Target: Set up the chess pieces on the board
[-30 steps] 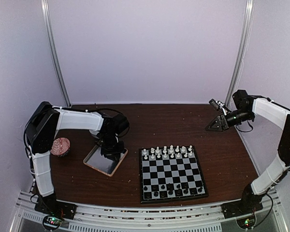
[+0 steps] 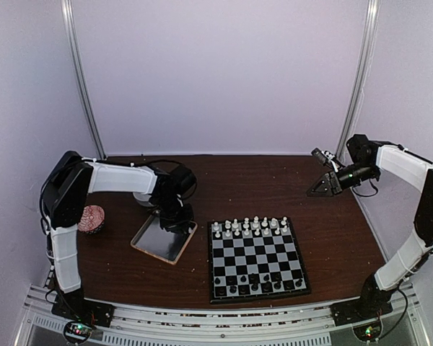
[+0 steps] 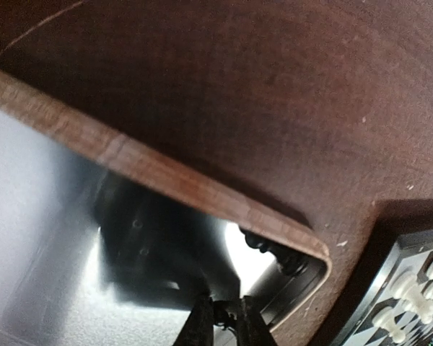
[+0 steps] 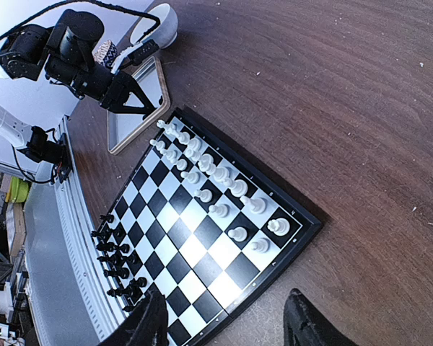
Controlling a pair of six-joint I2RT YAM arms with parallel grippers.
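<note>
The chessboard [image 2: 257, 256] has white pieces along the far side and black pieces along the near side. My left gripper is down at the tray [image 3: 50, 238], left of the board. A dark piece [image 3: 224, 313] shows between its fingers; whether they grip it is unclear. More black pieces [image 3: 289, 261] lie in the tray's corner. My right gripper hangs open to the right of the board, above the table, fingers wide apart with nothing held.
A pink patterned bowl [image 2: 92, 218] stands at the far left. A white bowl [image 4: 160, 29] is behind the tray, partly hidden by the left arm in the top view. The table's back and right are clear.
The left gripper and the tray have shifted slightly right, toward the board. The right arm looks unmoved.
</note>
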